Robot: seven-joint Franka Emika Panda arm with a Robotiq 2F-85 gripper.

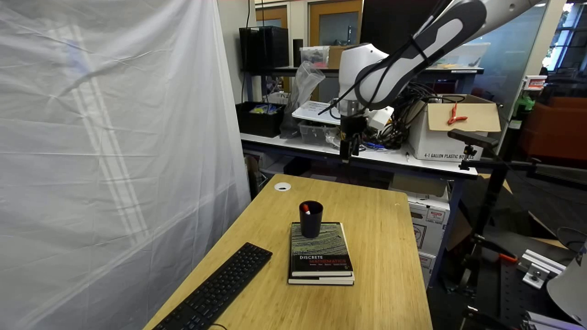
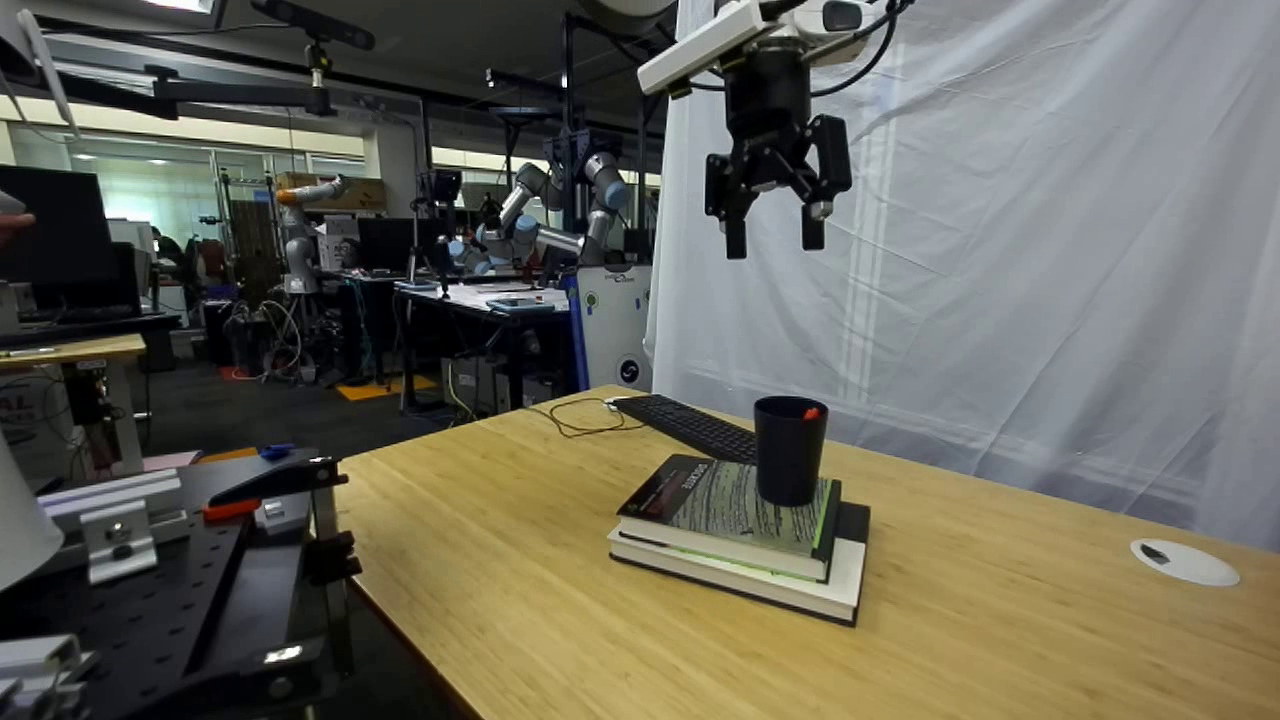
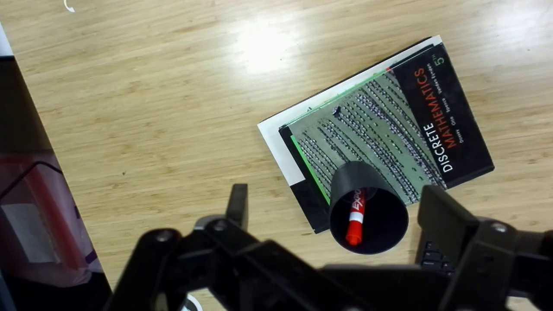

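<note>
My gripper hangs high above the table, open, with nothing between its fingers. Below it a black cup stands upright on the far part of two stacked books. A red Expo marker leans inside the cup, as the wrist view shows from above. The upper book is titled Discrete Mathematics and has a green and black cover; a second book with white page edges lies under it. In the wrist view the cup appears between the two fingers, well below them.
A black keyboard lies along the table's curtain-side edge. A round white grommet is set in the table's far corner. Bare wooden tabletop surrounds the books. A white curtain hangs beside the table.
</note>
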